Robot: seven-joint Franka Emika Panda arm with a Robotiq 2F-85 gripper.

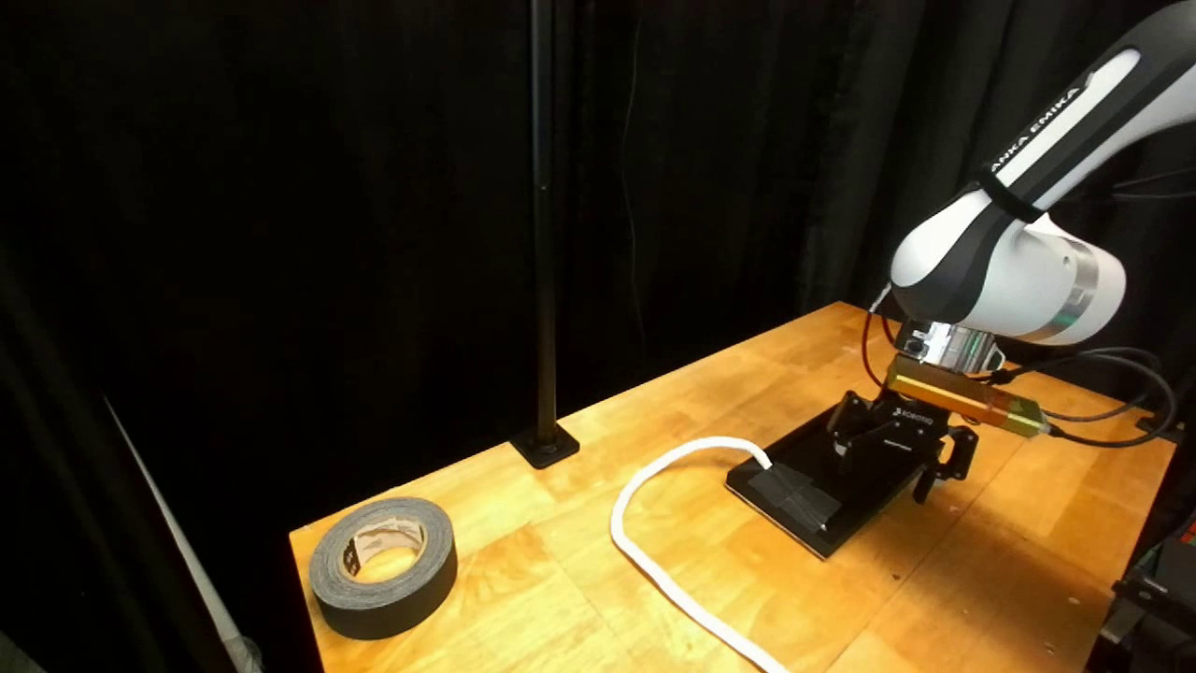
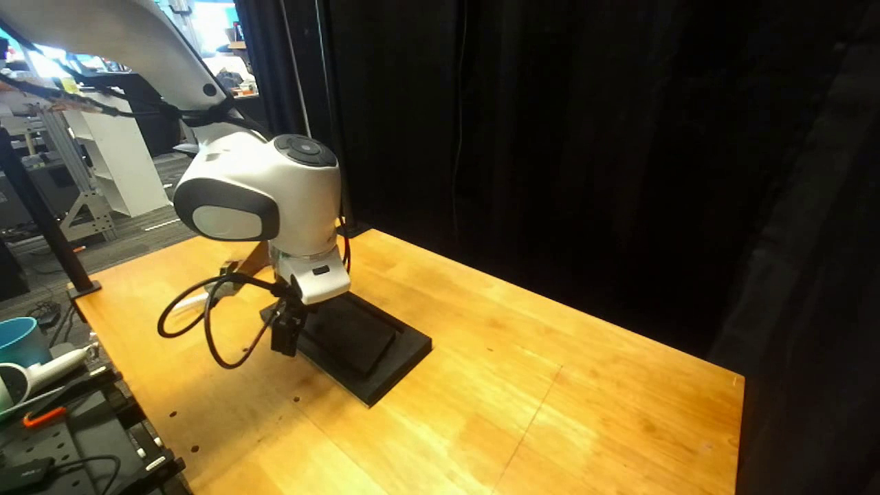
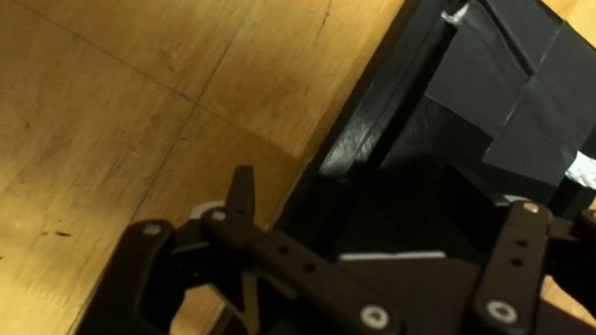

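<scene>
On the wooden table lies a flat black panel with a raised rim, and black tape patches cover one end of it. A white cord runs from the taped end across the wood. My gripper points down at the panel, close by the tape patches, its fingers open. In the wrist view the left finger is over bare wood beside the rim and the right finger over the panel's dark face, so the gripper straddles that long edge. Whether the fingertips touch anything, I cannot tell.
A roll of grey tape sits at the table's near left corner in the first exterior view. A black post stands at the back edge, before dark curtains. Bare wood stretches widely to the right in the second exterior view.
</scene>
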